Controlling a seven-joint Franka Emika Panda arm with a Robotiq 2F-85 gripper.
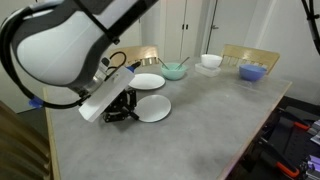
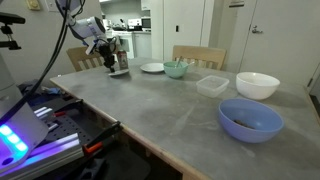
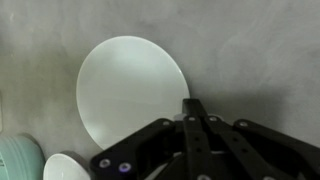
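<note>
A white round plate (image 1: 153, 108) lies at the near left part of the grey table. My gripper (image 1: 132, 112) is down at the plate's left rim. In the wrist view the dark fingertips (image 3: 190, 108) meet the right edge of the plate (image 3: 130, 88) and look shut. Whether the thin rim sits between them cannot be made out. In the second exterior view, the gripper and the plate (image 2: 119, 73) are small at the table's far left.
A second white plate (image 1: 148, 81) and a green bowl (image 1: 174, 71) stand behind. Farther off are a white bowl (image 1: 211, 61), a blue bowl (image 2: 251, 119) and a clear container (image 2: 213, 87). Chairs line the table; its middle is clear.
</note>
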